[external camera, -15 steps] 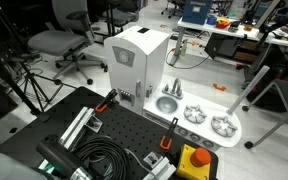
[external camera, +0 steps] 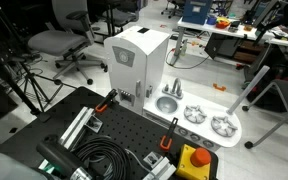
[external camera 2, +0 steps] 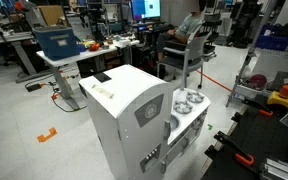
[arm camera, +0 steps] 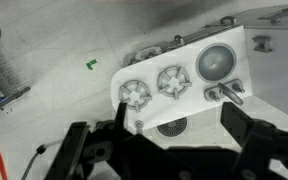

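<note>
A white toy kitchen counter [external camera: 196, 117] carries a round grey sink [external camera: 166, 105], a faucet [external camera: 177, 88] and two stove burners. From above, the wrist view shows the sink [arm camera: 217, 62], the faucet [arm camera: 224, 93], the left burner [arm camera: 135, 95] and the right burner [arm camera: 172, 81]. A tall white cabinet [external camera: 136, 62] stands at the counter's sink end, its front closed. My gripper is open above the counter's near side, its dark fingers wide apart with nothing between them. Neither exterior view shows the gripper clearly.
A black perforated table [external camera: 124, 130] with coiled black cable [external camera: 102, 157] and clamps lies before the kitchen. A yellow box with a red button [external camera: 199, 157] sits at its right corner. Pale open floor [external camera 2: 54, 130] and office chairs [external camera: 64, 35] surround the kitchen.
</note>
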